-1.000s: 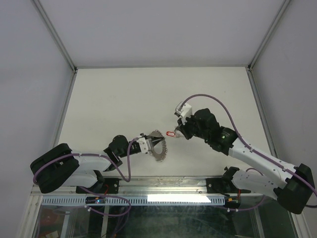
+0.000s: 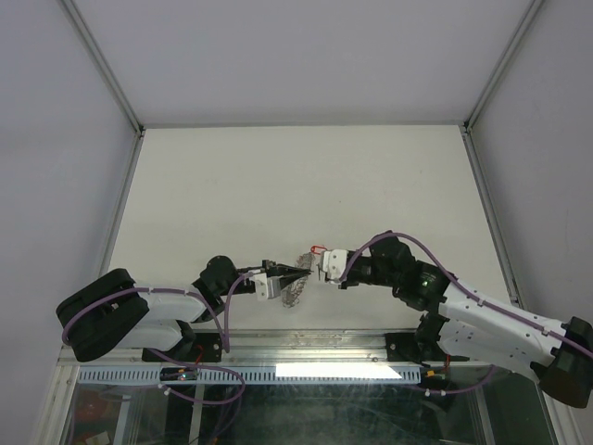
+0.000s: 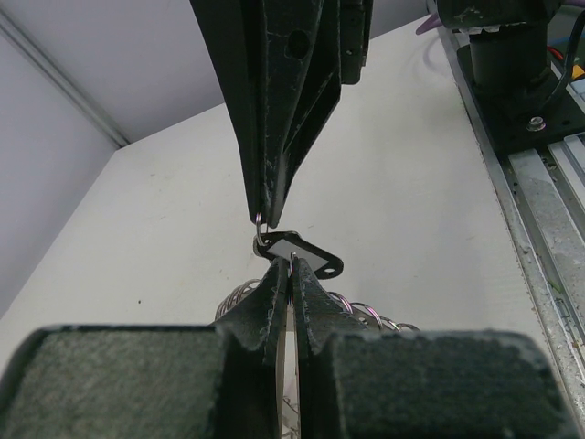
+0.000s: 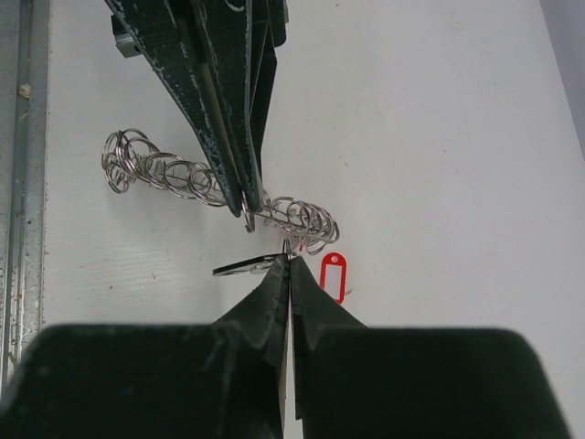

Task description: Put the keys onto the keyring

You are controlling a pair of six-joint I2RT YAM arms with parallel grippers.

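The keyring, a band of many small silver coils (image 4: 155,169), stretches behind the fingers of my left gripper in the right wrist view. That gripper is shut, with a bit of silver wire showing at its tips. My right gripper is shut on a thin silver wire (image 3: 259,228), from which a flat black key-like piece (image 3: 306,252) with a hole in its far end hangs. In the right wrist view this piece (image 4: 245,265) appears almost edge-on. Both sets of fingertips are close together; whether wire and keyring touch cannot be made out.
Beyond the right gripper's tips a red tag (image 4: 333,276) lies on the white table (image 2: 306,176). The back of the table is clear. A metal rail (image 2: 306,345) runs along the front edge.
My right gripper has come down and left toward the left gripper's tips. The keyring has gone from an open loop to a narrow band. The left arm shifted slightly.
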